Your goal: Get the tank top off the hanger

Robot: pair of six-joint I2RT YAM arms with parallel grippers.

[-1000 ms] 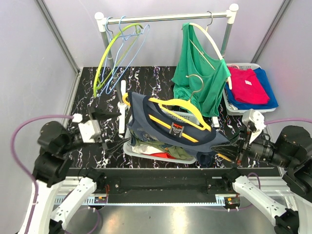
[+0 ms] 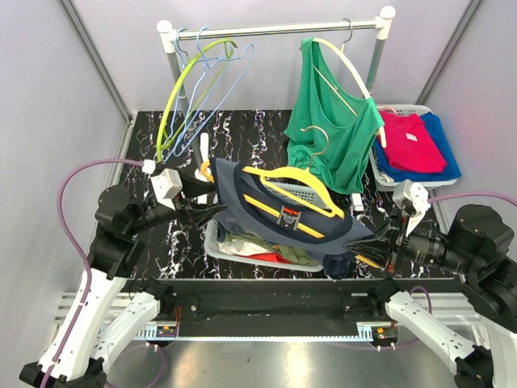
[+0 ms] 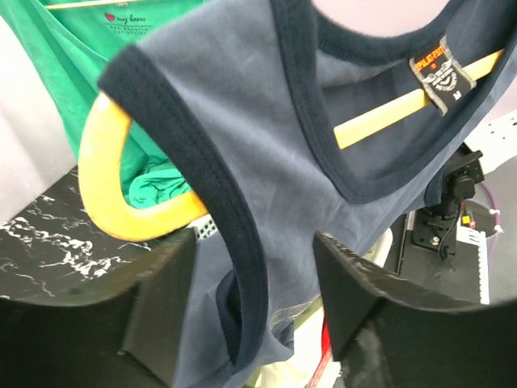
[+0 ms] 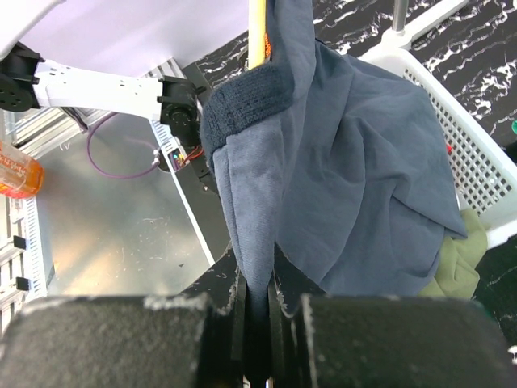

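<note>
The navy tank top hangs across the yellow hanger between my grippers, above a basket of clothes. My left gripper is part open at its left strap. In the left wrist view the dark-trimmed strap lies between the blurred fingers, with the hanger's yellow end sticking out beside it. My right gripper is shut on the other end of the tank top, and in the right wrist view the gathered grey fabric runs down between its fingers.
A rail at the back carries empty blue and green hangers at left and a green top. A basket with pink and blue clothes stands at back right. The clothes basket sits below the tank top.
My left gripper has moved right and up to the tank top's left strap. The tank top and the right gripper have stayed nearly still.
</note>
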